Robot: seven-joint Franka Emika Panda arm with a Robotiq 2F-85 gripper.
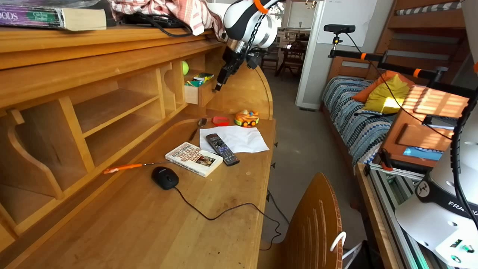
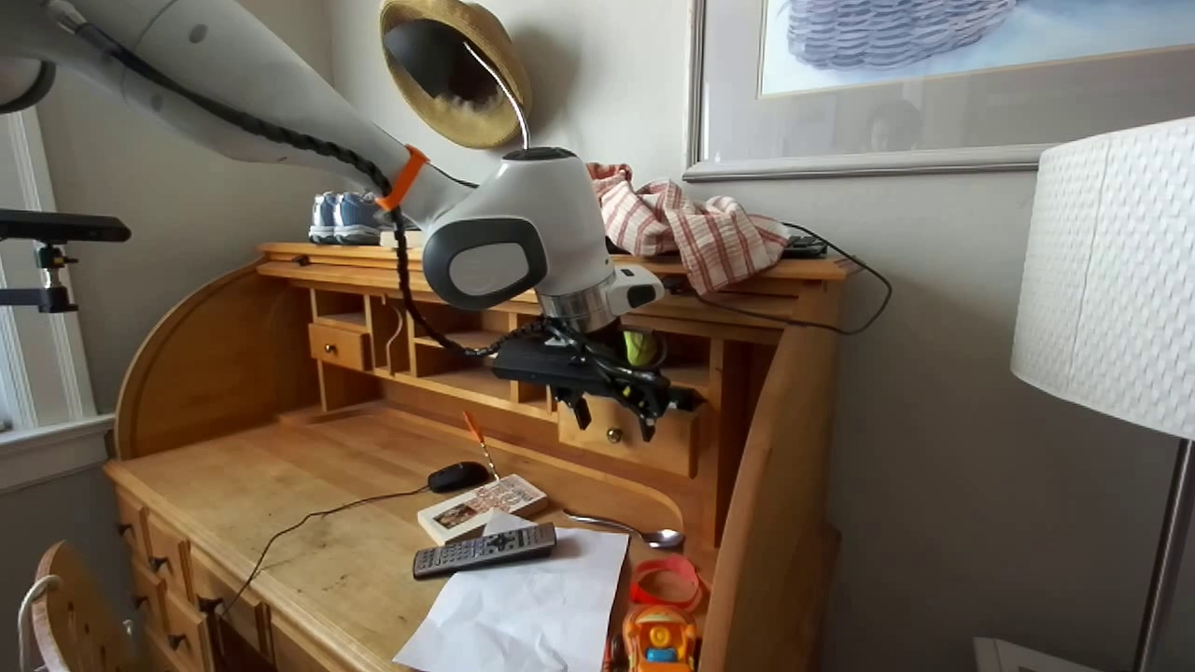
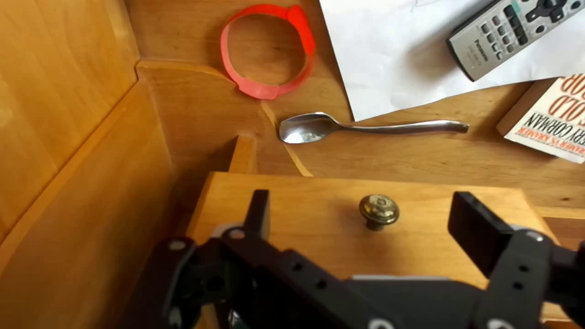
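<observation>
A small wooden drawer (image 2: 634,436) stands pulled out from the desk's hutch, its round brass knob (image 3: 379,209) facing the room. In the wrist view the knob appears between my open gripper's fingers (image 3: 475,230), with neither one touching it. My gripper (image 2: 612,420) is tilted down in front of the drawer in exterior view 2, and nothing is held. Colourful packets (image 1: 199,80) show in the open drawer top in exterior view 1. There, the gripper's fingertips show just beside the knob.
On the desk below lie a spoon (image 3: 312,128), a red band (image 3: 267,90), white paper (image 3: 384,71), a remote (image 2: 484,553), a book (image 1: 194,158), a mouse (image 1: 164,177) and an orange toy car (image 1: 247,118). The desk's side panel (image 3: 104,219) stands close beside the drawer. The front desktop in exterior view 1 is clear except for the mouse's cable.
</observation>
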